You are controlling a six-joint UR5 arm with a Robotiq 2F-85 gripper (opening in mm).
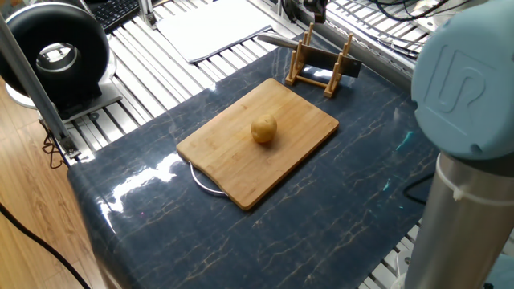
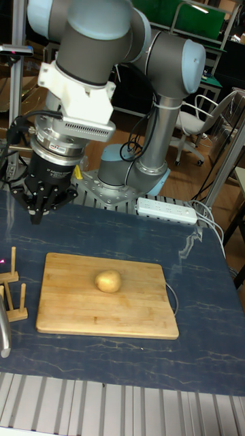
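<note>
A round yellow-brown potato (image 1: 263,128) rests near the middle of a wooden cutting board (image 1: 217,148); the other view also shows the potato (image 2: 108,281) on the board (image 2: 73,313). A knife (image 1: 277,40) with a silvery handle lies across a small wooden rack (image 1: 329,87). In exterior view 3, my black gripper (image 2: 41,212) hangs pointing down above the table's far left, behind the rack and well apart from the potato. No object shows between its fingers, but their spacing is unclear. Only a dark bit of it appears at the top edge of exterior view 1.
Dark blue marbled cloth (image 1: 337,209) covers the table, with bare room around the board. A white power strip (image 2: 166,210) lies behind it, near my arm's base. A black ring-shaped device (image 1: 88,48) and a white sheet (image 1: 213,28) are on the slatted frame.
</note>
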